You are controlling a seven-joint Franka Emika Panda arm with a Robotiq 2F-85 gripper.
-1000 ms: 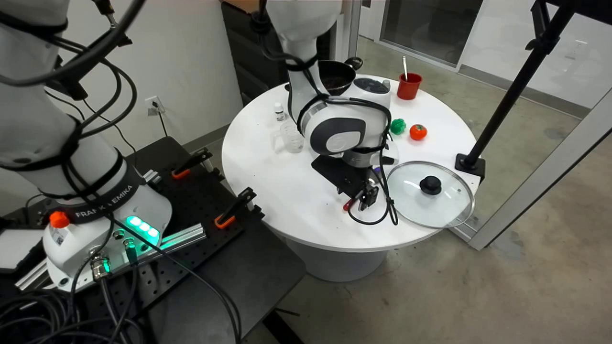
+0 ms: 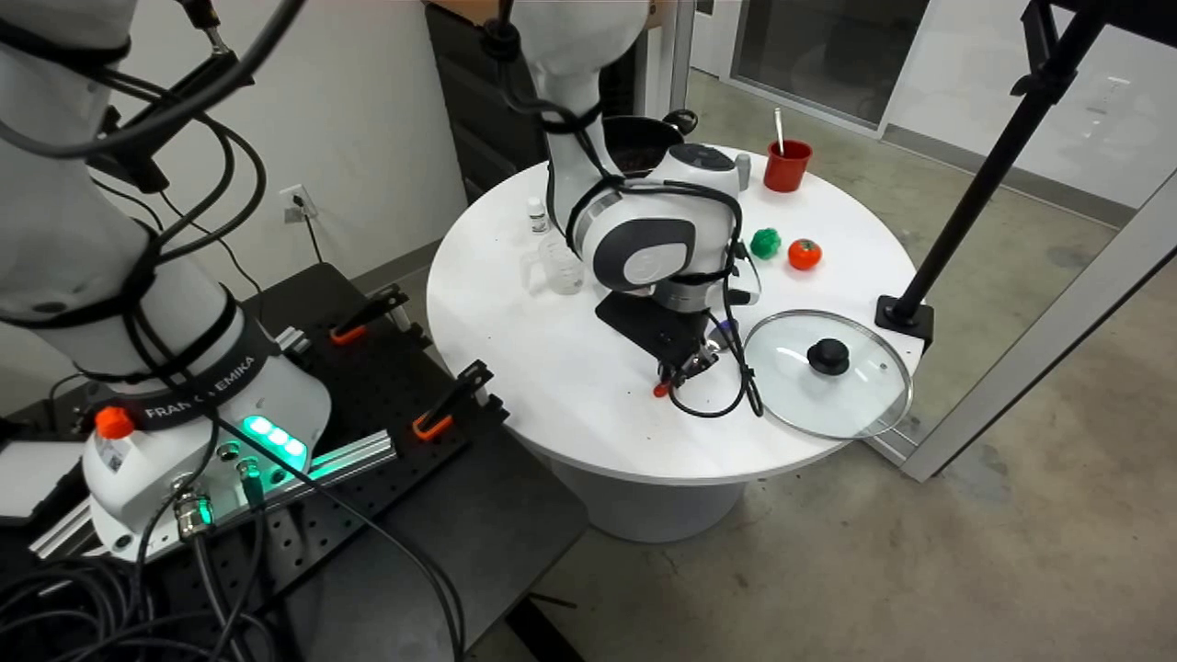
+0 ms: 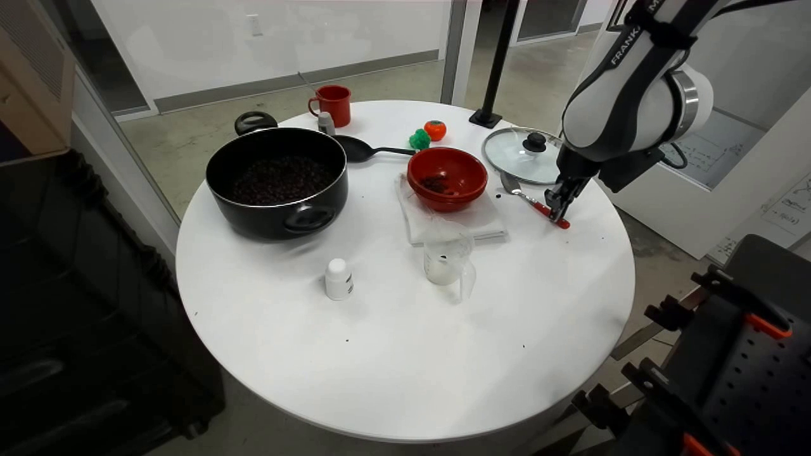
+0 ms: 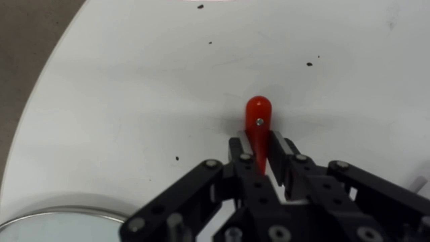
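A spoon with a red handle [image 3: 562,223] and a metal bowl [image 3: 509,182] lies on the right side of the white table. My gripper [image 3: 556,213] is down at table height with its fingers closed around the handle. From the wrist, the rounded red handle end [image 4: 258,111] pokes out beyond the fingertips of my gripper, one finger on each side of it. In the first exterior view only the handle's red tip [image 2: 661,390] shows below my gripper [image 2: 673,377]; the arm hides much of the rest.
Close by lies the glass lid [image 3: 524,163]. Stacked red bowls [image 3: 447,180] sit on a folded white cloth [image 3: 486,228], near a clear measuring cup [image 3: 448,266]. A black pot [image 3: 334,194] of dark beans stands at the left. The table's front is clear.
The gripper has shifted slightly left in the first exterior view, and its fingers have closed on the red handle, which has moved a little with it.
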